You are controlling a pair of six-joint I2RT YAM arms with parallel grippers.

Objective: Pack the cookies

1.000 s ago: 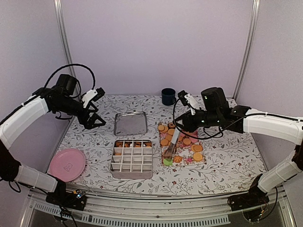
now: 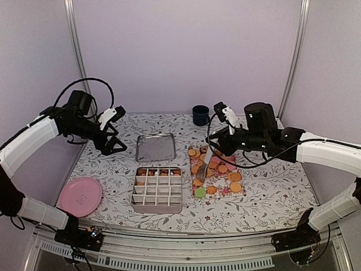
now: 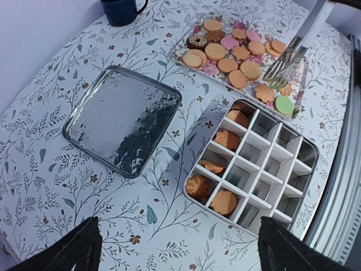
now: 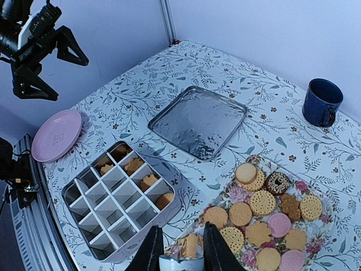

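My right gripper (image 2: 219,144) is closed on the silver tongs (image 2: 208,156), whose slotted end (image 3: 280,70) points down over the cookies. In the right wrist view its black fingers (image 4: 149,251) flank the metal, and a cookie (image 4: 192,244) shows just past it. Whether the tongs grip a cookie, I cannot tell. Several round and flower-shaped cookies (image 3: 251,70) lie on a floral mat, with a green one (image 2: 200,192) at its front. The divided box (image 2: 157,201) has cookies (image 3: 224,201) in some compartments. Away at the left, my left gripper hangs open and empty.
An empty metal tray (image 2: 155,148) lies behind the box. The pink plate (image 2: 80,196) is at the front left, and a dark blue mug (image 2: 200,115) stands at the back. Patterned table surface is bare right of the mat.
The right arm has shifted slightly; the tongs' tip moved a little back from the green cookie, over the mat's left side. The left arm barely moved.
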